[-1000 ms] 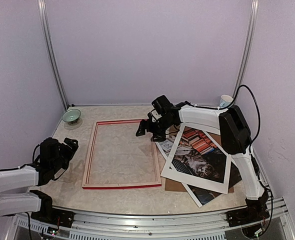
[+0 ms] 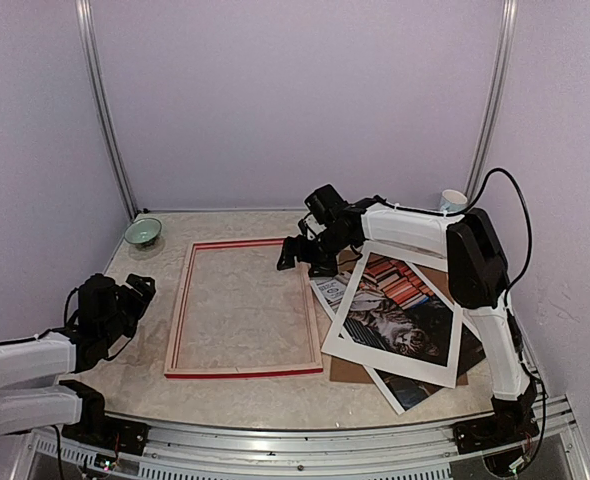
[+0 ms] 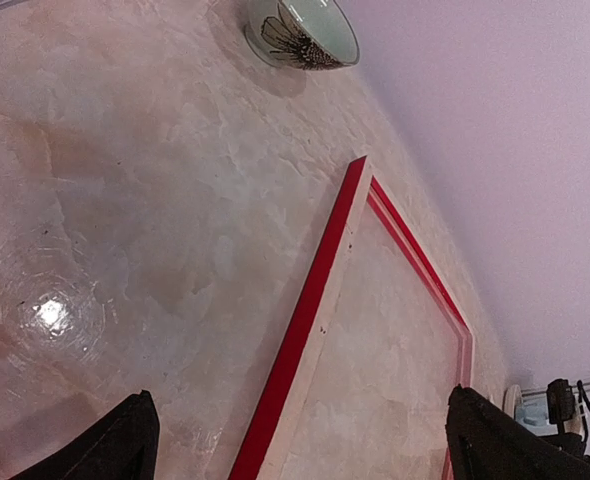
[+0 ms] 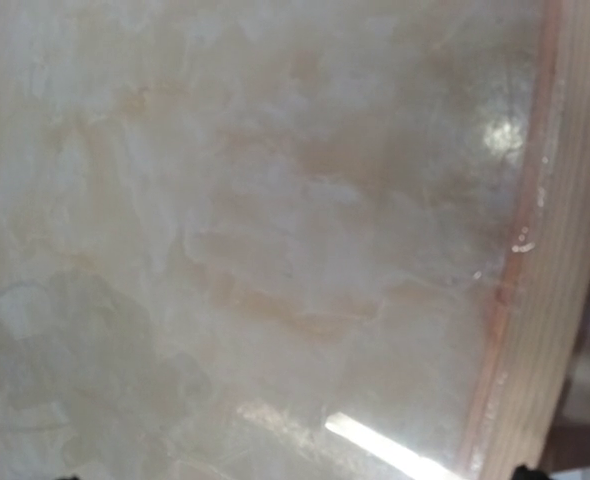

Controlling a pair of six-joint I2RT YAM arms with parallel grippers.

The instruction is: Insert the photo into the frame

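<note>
The frame [image 2: 243,374], with a red outer edge and pale wood top, lies flat on the table; the marbled surface shows through its clear middle. To its right is a stack of prints, the top one a white-bordered photo [image 2: 400,320] of a cat before red books. My right gripper [image 2: 307,268], open and empty, hangs over the frame's upper right edge. The right wrist view looks down on the clear pane and the frame's wooden side [image 4: 545,300]. Left of the frame, my left gripper [image 2: 143,290] is open with nothing between its fingers.
A green bowl [image 2: 143,232] stands at the back left and a white cup [image 2: 453,201] at the back right. Brown board [image 2: 349,370] shows beneath the prints. A bare strip of table [image 2: 245,400] runs in front of the frame.
Over the last second my right gripper has shifted slightly to the right. The left arm, the frame and the prints look unmoved.
</note>
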